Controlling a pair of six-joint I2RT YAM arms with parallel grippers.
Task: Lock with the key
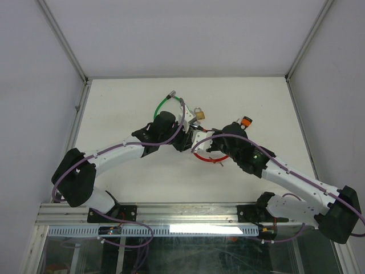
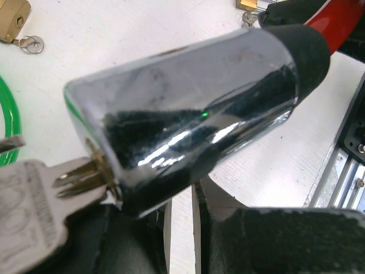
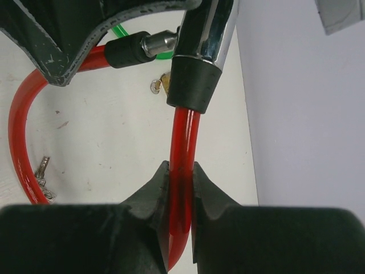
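A chrome bike-lock barrel [image 2: 182, 114] with a black collar and red cable fills the left wrist view. At its left end a grey key head [image 2: 25, 220] is seen, its metal blade [image 2: 80, 177] running into the barrel's end. My left gripper is shut on the lock; the exact contact is hidden behind the barrel. In the right wrist view the cable's other end, a metal plug [image 3: 158, 44], meets the barrel's side. The red cable [image 3: 181, 154] passes between the fingers of my right gripper; how tightly they close is unclear.
A brass padlock [image 1: 199, 114] lies behind the grippers, and a green cable lock [image 1: 161, 105] at back left. An orange-and-black object [image 1: 246, 121] sits behind the right arm. Small keys [image 3: 43, 180] lie on the table. The front of the white table is clear.
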